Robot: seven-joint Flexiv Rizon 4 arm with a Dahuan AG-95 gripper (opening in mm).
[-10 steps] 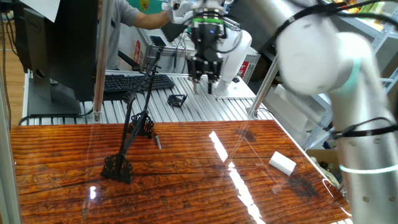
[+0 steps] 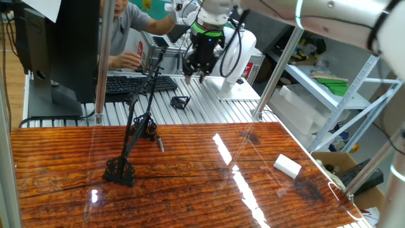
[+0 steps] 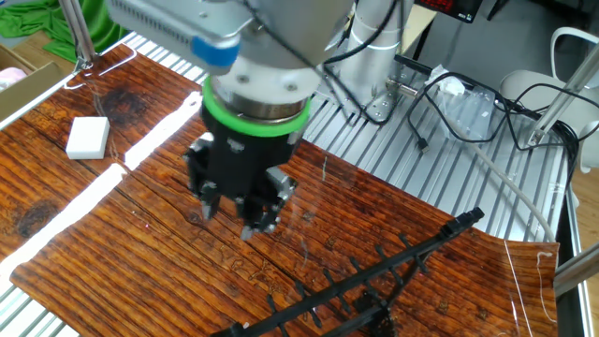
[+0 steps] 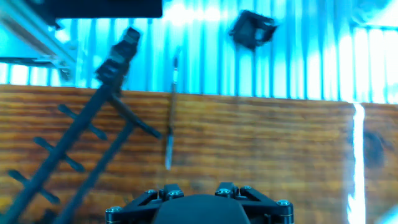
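Observation:
My gripper (image 2: 196,77) hangs high in the air with its fingers apart and nothing between them. In exterior view 2 the gripper (image 3: 227,220) appears above the wooden tabletop, and in the wrist view its two fingers (image 4: 171,191) stand spread at the bottom edge. A black pegged rack (image 2: 136,120) stands on the left of the tabletop; its long bar (image 3: 365,273) crosses the lower right in exterior view 2. Beside the rack lies a thin rod (image 2: 161,144), its pale end (image 4: 169,149) blurred in the wrist view. A white block (image 2: 287,166) rests alone at the right.
Behind the glossy wooden tabletop (image 2: 190,183) runs a ribbed metal surface with a keyboard (image 2: 140,84) and a small black holder (image 2: 180,101). A monitor (image 2: 66,50) and metal posts border the left. A person sits behind. The middle of the wood is clear.
My gripper has shifted a little left and up in exterior view 1, while the pale arm has swung up and away from the right side. The person's hand has come into view. The tabletop objects have stayed put.

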